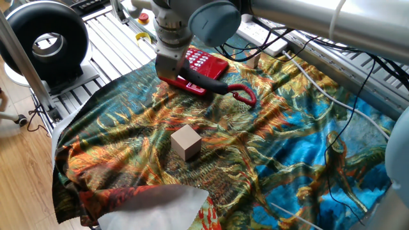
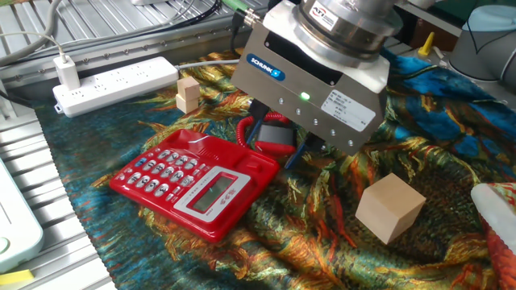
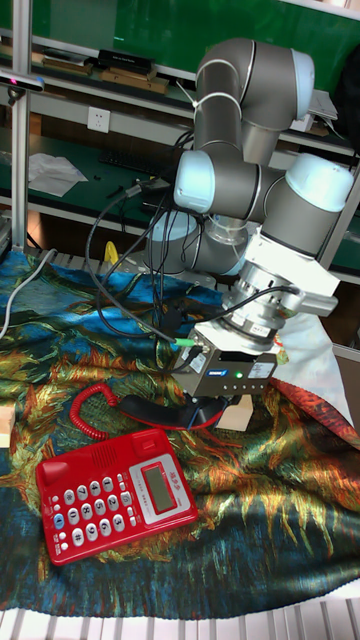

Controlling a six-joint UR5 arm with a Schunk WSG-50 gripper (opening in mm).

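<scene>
A red telephone base (image 2: 157, 189) with silver keys and a small display lies on the patterned cloth, its cradle uncovered. Its black handset (image 1: 208, 82) is off the base and appears held above the cloth beside it. In exterior view 2 my gripper (image 2: 272, 151) has one finger on each side of the dark handset, shut on it. The handset sticks out to the left of the gripper in exterior view 3, and a coiled red cord (image 3: 87, 411) hangs from that end. The gripper's body hides the fingertips in exterior view 1.
A wooden cube (image 1: 186, 142) sits alone on the cloth (image 1: 128, 147). Smaller wooden blocks (image 2: 187, 95) stand by a white power strip (image 2: 117, 84). Loose cables run along the table's edge. A black ring-shaped object (image 1: 46, 41) stands off the cloth.
</scene>
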